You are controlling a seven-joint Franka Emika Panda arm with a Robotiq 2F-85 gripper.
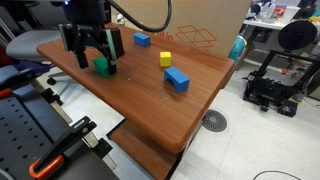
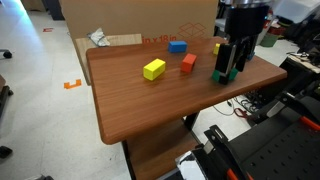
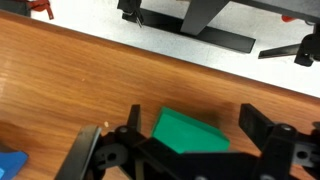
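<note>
A green block (image 1: 101,66) lies on the brown wooden table (image 1: 140,100), near the edge facing the arm's base. My gripper (image 1: 95,67) is low over it, fingers spread. In the wrist view the green block (image 3: 188,133) shows at the bottom between the two dark fingers, the left finger (image 3: 130,132) close by and a wider gap on the right. From the other side, the green block (image 2: 224,75) is partly covered by the gripper (image 2: 232,80). Whether either finger touches it cannot be told.
Nearby stand a yellow block (image 2: 153,69), a red block (image 2: 188,63) and a blue block (image 2: 178,46). In the first exterior view, one blue block (image 1: 176,80) lies right of the gripper. The table's near right part is bare.
</note>
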